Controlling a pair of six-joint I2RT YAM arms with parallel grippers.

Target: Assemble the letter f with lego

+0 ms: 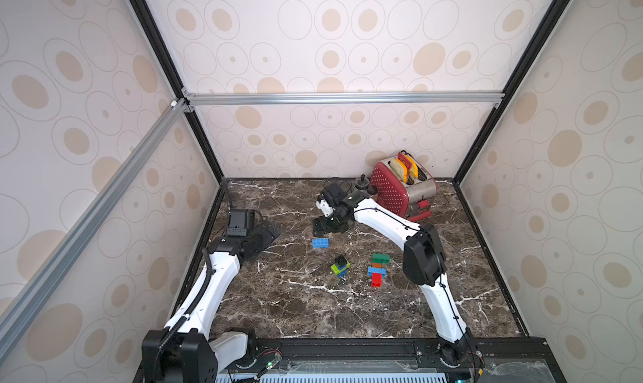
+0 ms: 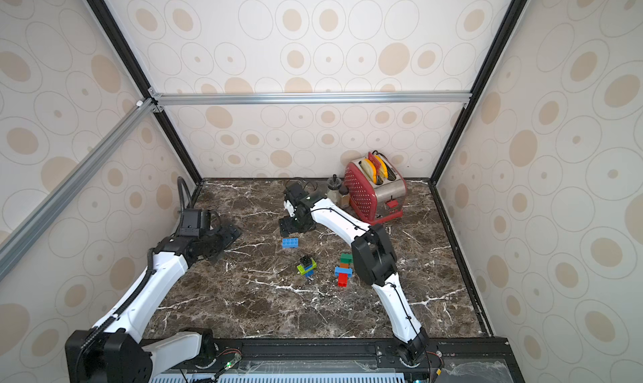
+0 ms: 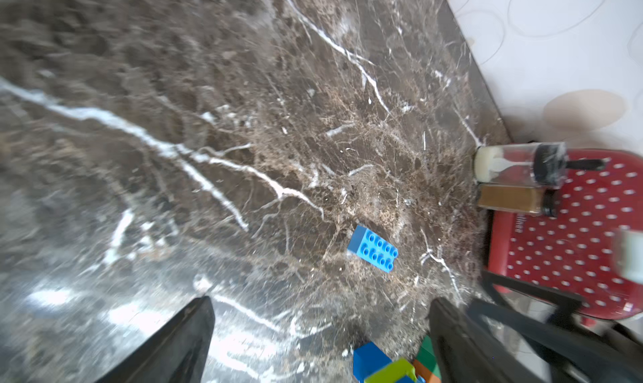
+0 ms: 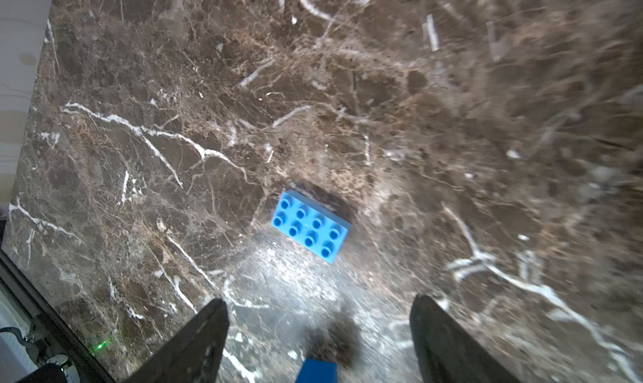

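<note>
A light blue brick with two rows of studs lies alone on the dark marble table, studs up in the right wrist view. My right gripper is open just behind it; in the right wrist view the blue brick sits ahead of the spread fingers. Well off to the left, my left gripper stands open and empty. Nearer the front is a small stack of lime, blue and black bricks. To its right lies a group with a green brick, a blue brick and a red brick.
A red dotted toaster stands at the back right. Beside it are a clear jar and a brown-filled jar, close to my right arm. Open table lies between the left gripper and the loose brick, and along the front.
</note>
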